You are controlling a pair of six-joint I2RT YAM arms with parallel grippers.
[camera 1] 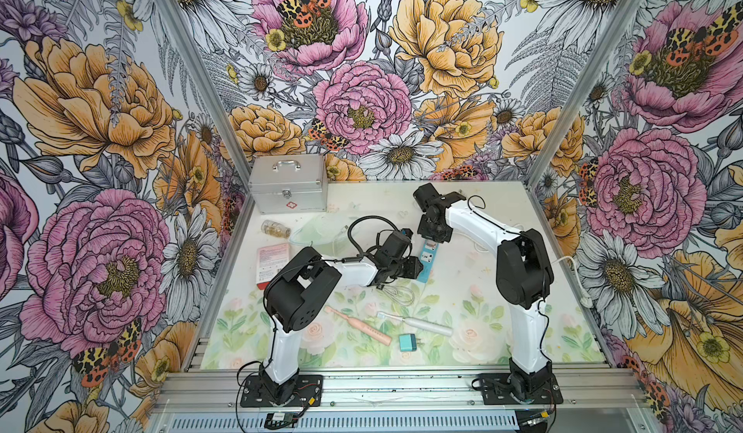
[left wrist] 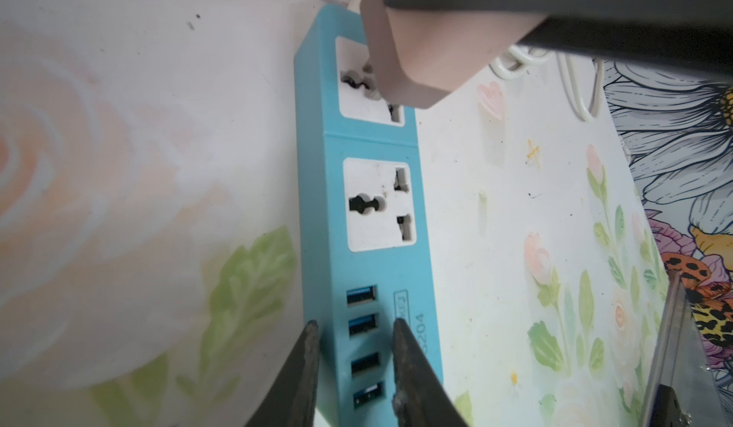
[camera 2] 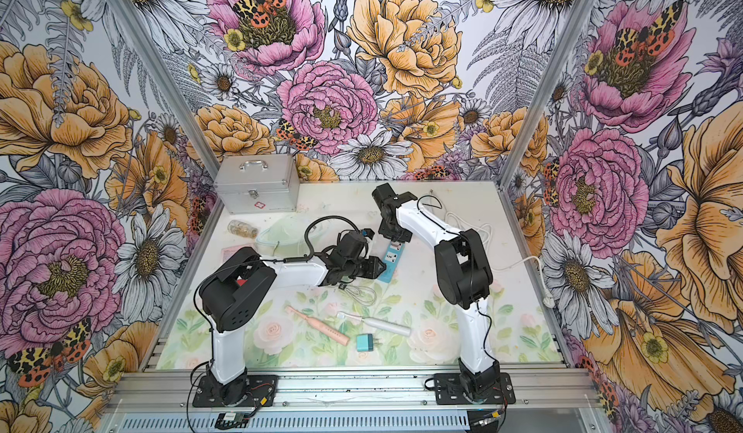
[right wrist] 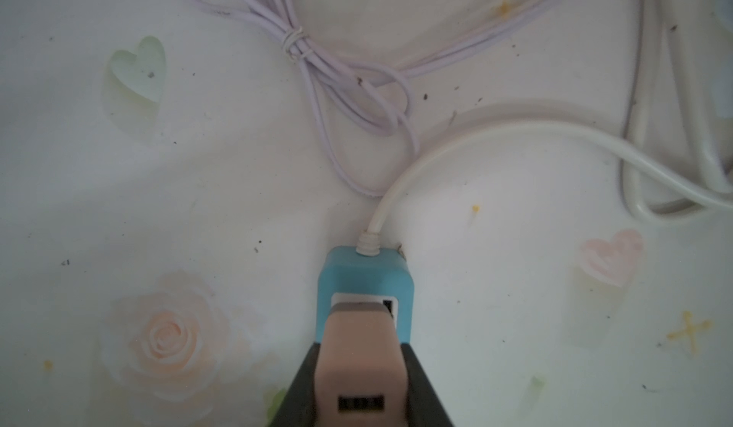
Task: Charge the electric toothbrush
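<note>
A light-blue power strip [left wrist: 378, 266] with two socket panels and several USB ports lies on the table. My left gripper is shut on its lower, USB end. My right gripper is shut on a pink charger [right wrist: 361, 327] with a USB port, held over the far socket of the strip; whether its pins sit in the socket cannot be seen. Near the table's front lie a pink toothbrush [camera 1: 363, 327], a white toothbrush [camera 1: 425, 324] and a teal adapter [camera 1: 407, 342].
A metal case [camera 1: 288, 193], a jar [camera 1: 275, 228] and a pink box [camera 1: 271, 262] stand at the left. Coiled lilac cable [right wrist: 343, 76] and white power cord [right wrist: 534, 125] lie beyond the strip. A coiled cable [camera 1: 400, 294] lies below the left gripper.
</note>
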